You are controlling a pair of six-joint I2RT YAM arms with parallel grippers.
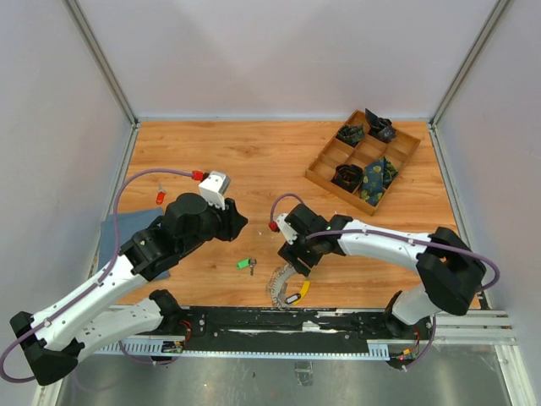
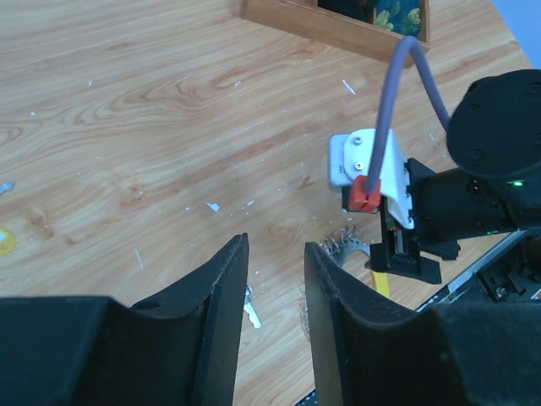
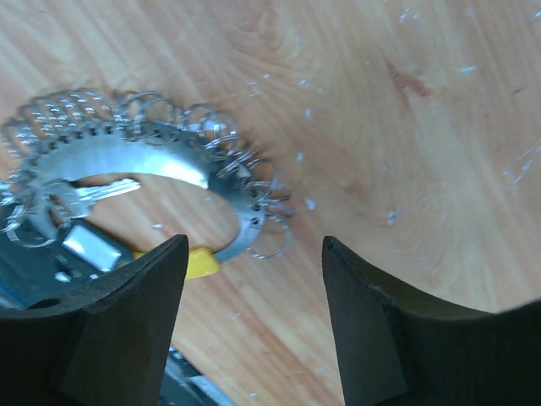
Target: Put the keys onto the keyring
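Note:
The keyring, a curved grey metal piece [image 3: 139,156] lined with wire loops and ending in a yellow part [image 3: 201,263], lies at the table's front. A silver key [image 3: 108,189] rests at its inner left side in the right wrist view. Just over the ring's right end, my right gripper [image 1: 297,260] is open and empty. A green-tagged key [image 1: 245,263] lies left of the ring; its silver blade [image 2: 252,313] shows beside a finger in the left wrist view. My left gripper [image 1: 237,226] hovers behind that key, partly open and empty. A red-tagged key [image 1: 161,196] lies farther left.
A divided wooden tray [image 1: 342,154] with dark bundles stands at the back right. A blue-grey mat [image 1: 128,227] covers the left edge. The back middle of the table [image 1: 245,152] is clear.

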